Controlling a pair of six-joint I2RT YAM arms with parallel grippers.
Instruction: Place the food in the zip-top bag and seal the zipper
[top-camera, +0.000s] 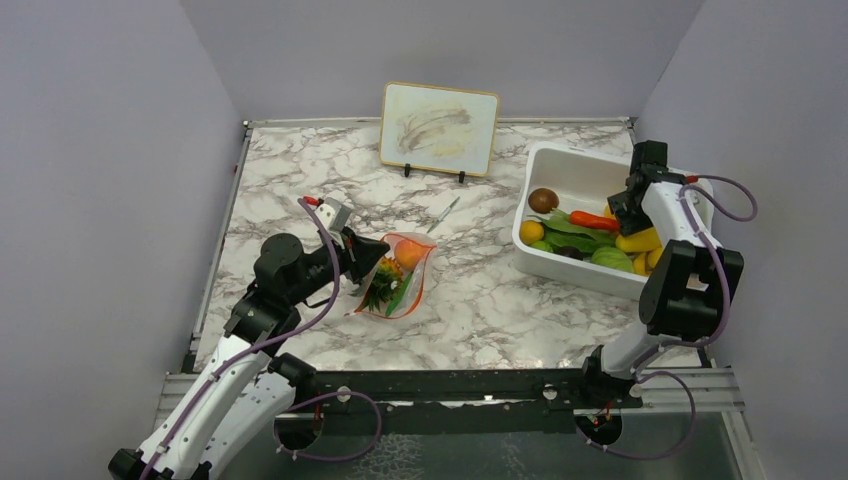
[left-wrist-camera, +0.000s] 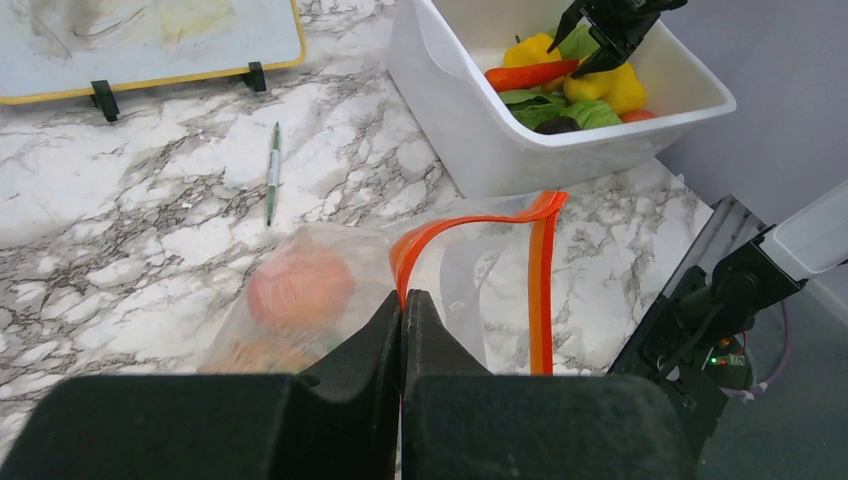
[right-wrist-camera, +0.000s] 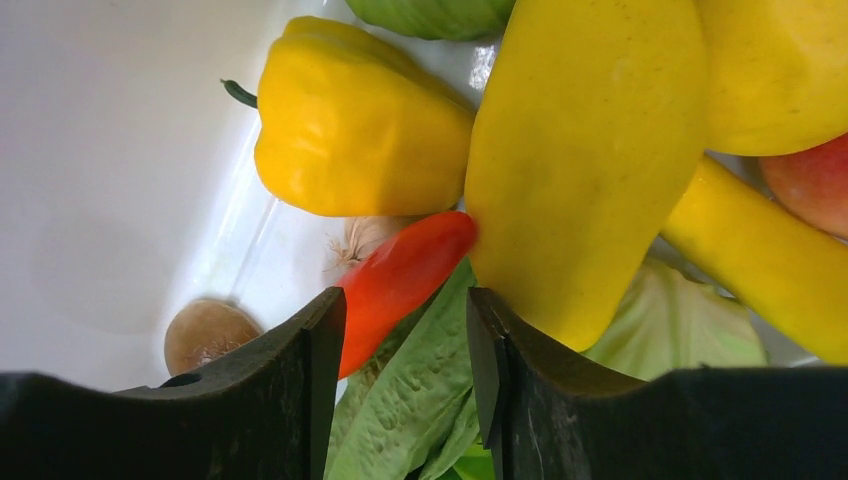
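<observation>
The clear zip top bag (top-camera: 424, 279) lies on the marble table with its orange-edged mouth open. Inside it show an orange round food (top-camera: 408, 254), a pineapple (top-camera: 381, 284) and something green. My left gripper is shut on the bag's rim; the orange edge runs between its fingers. Over at the white bin, my right gripper hangs above the food, open, with empty space between its fingers. Below and between them are a red carrot-shaped vegetable (right-wrist-camera: 400, 280) and green leaves (right-wrist-camera: 415, 400). A yellow mango-like piece (right-wrist-camera: 585, 150) lies close by the right finger.
The white bin (left-wrist-camera: 440, 120) also holds yellow peppers (right-wrist-camera: 360, 120), a brown round food (top-camera: 543, 201) and several other pieces. A pen (top-camera: 443, 215) lies behind the bag. At the back stands a whiteboard (top-camera: 438, 128). Bare table separates bag and bin.
</observation>
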